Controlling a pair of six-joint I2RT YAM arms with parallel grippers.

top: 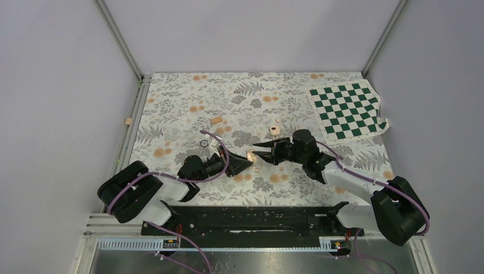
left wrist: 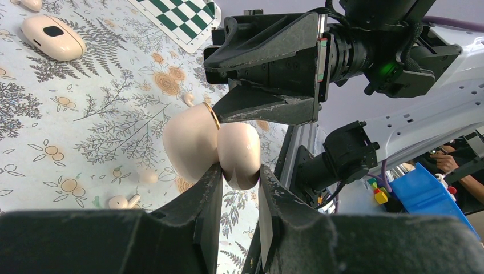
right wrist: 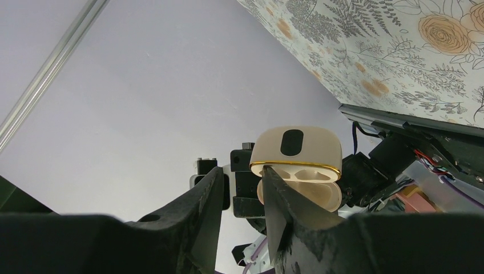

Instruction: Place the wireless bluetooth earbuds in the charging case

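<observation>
My left gripper is shut on the earbud case, whose lid is raised; in the right wrist view the case (right wrist: 295, 142) shows hollows inside below a gold rim. My right gripper is part open at the case, its fingertips beside the gold-edged part; whether it touches is unclear. Another white case (top: 274, 130) with a dark window lies on the table behind the grippers. Small white earbud-like pieces (left wrist: 119, 202) lie on the table below the held case.
A green checkered board (top: 347, 109) lies at the back right. A tan block (top: 216, 120) and a dark ring (top: 204, 143) sit left of centre. The back of the patterned table is mostly clear.
</observation>
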